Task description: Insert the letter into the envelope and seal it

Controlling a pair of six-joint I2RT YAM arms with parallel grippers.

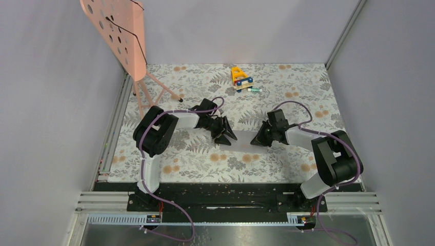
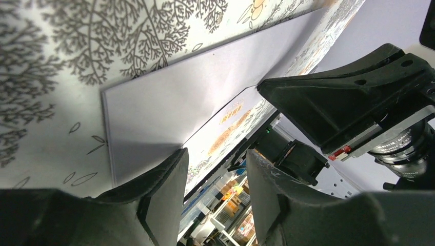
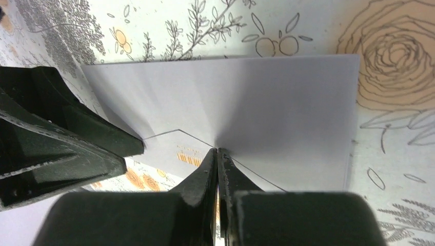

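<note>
A pale envelope point(image 1: 240, 146) lies flat on the floral cloth, its folded flap point(image 3: 169, 151) showing a line of orange marks. My left gripper is part open on the envelope's left end, its fingertips apart, one near the flap edge. My right gripper is shut, its tips resting on the envelope along the flap's edge, with nothing showing between them. In the top view the two grippers face each other over the envelope. No separate letter is visible.
A yellow toy point(image 1: 239, 75) and a small green tube point(image 1: 254, 90) lie at the back. A pink perforated stand point(image 1: 131, 41) rises at the back left. The cloth is clear in front of the envelope.
</note>
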